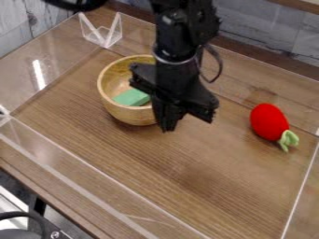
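My black gripper is in the middle of the camera view, low over the wooden table at the right side of a yellow bowl. It looks shut, with nothing visible between its fingers. A green block lies in the bowl, partly hidden by the gripper.
A red vegetable or toy with a green top lies at the right. A clear angular object stands at the back left. The front of the table is clear.
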